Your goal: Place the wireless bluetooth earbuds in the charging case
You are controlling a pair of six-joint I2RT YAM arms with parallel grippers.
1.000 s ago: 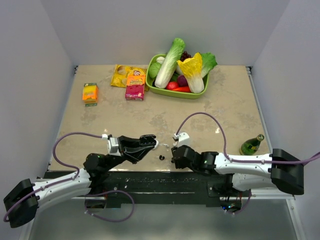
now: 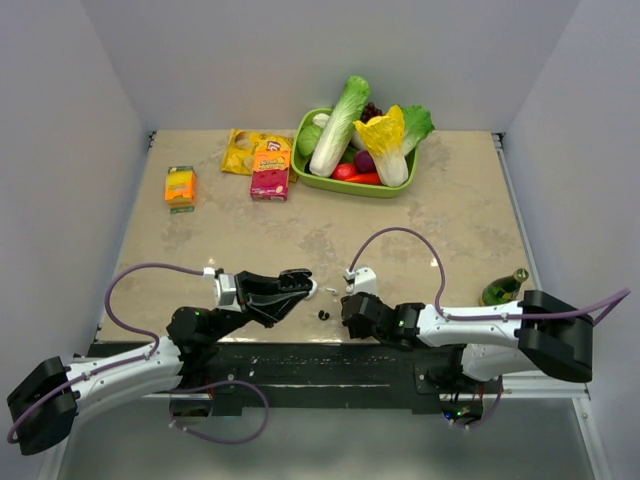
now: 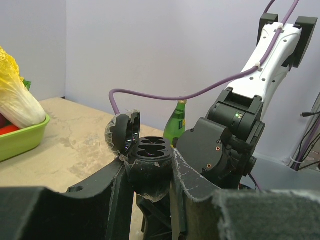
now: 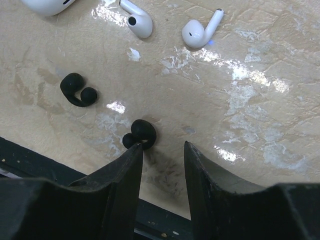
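Note:
My left gripper (image 2: 295, 286) is shut on an open black charging case (image 3: 151, 162), held upright, its two empty wells facing up. My right gripper points down, fingers apart, just by a black earbud (image 4: 143, 131) on the table. A second black earbud (image 4: 73, 87) lies farther left in the right wrist view. Two white earbuds (image 4: 141, 24) lie beyond, with a white case (image 4: 47, 5) at the top left.
A green basket of vegetables (image 2: 335, 181) and snack packs (image 2: 270, 175) stand at the back. A green bottle (image 2: 500, 291) is at the right. The middle of the table (image 2: 230, 230) is clear.
The right arm's rear links have shifted slightly, while its gripper stays low at nearly the same spot. The left arm with the case has not moved.

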